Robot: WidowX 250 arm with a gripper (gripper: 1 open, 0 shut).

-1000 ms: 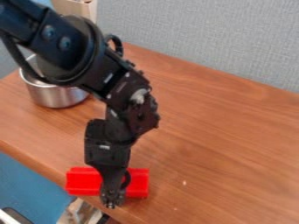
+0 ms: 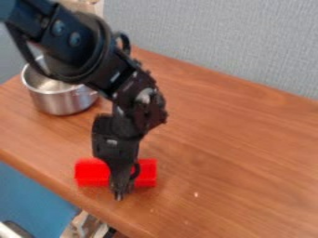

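A red rectangular object (image 2: 92, 172) lies near the table's front left edge. My black gripper (image 2: 121, 187) is down over its middle, fingers pointing downward across it; whether they are closed on it is hard to tell. Behind the arm on the left, a steel pot (image 2: 59, 99) stands on the table, partly hidden.
The wooden table (image 2: 236, 139) is clear on the right and toward the back. Its left front edge drops to a blue area (image 2: 32, 195). A light wooden item stands at the back left, mostly hidden by the arm.
My gripper has risen a little and moved slightly back, and the red object now appears higher in the view along with it.
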